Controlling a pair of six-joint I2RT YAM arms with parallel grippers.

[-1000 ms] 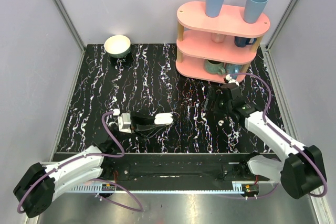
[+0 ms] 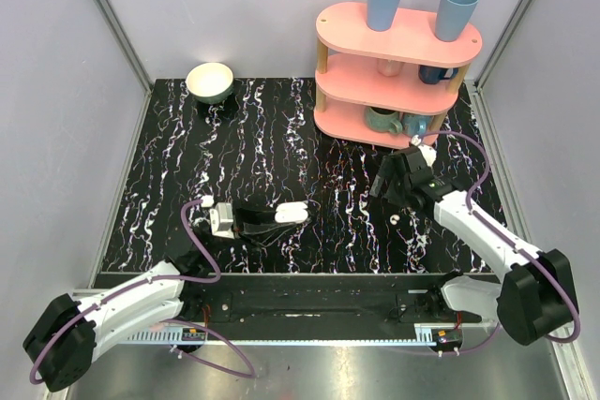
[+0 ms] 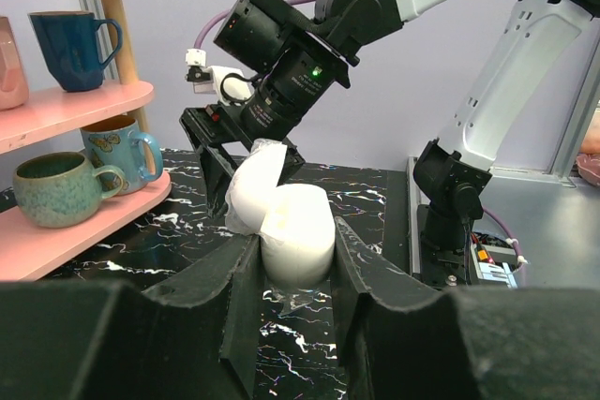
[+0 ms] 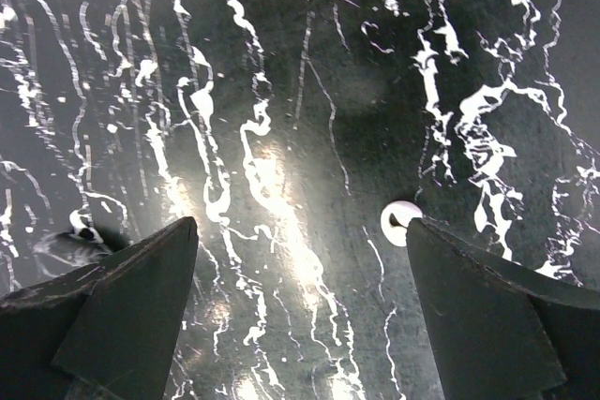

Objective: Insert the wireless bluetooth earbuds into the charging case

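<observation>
The white charging case (image 2: 291, 214) is held in my left gripper (image 2: 277, 224), which is shut on it at the front middle of the black marble mat; the left wrist view shows the case (image 3: 296, 236) up close with its lid (image 3: 251, 180) tilted open. My right gripper (image 2: 382, 185) hangs open over the mat on the right, pointing down. Below it a small white piece (image 4: 401, 222), likely an earbud, lies on the mat between its open fingers.
A pink three-tier shelf (image 2: 398, 30) with cups and mugs stands at the back right. A cream bowl (image 2: 210, 78) sits at the back left. The middle and left of the mat (image 2: 234, 147) are clear.
My right arm has shifted slightly to the right and toward the front over the mat. The left gripper and the case have stayed still.
</observation>
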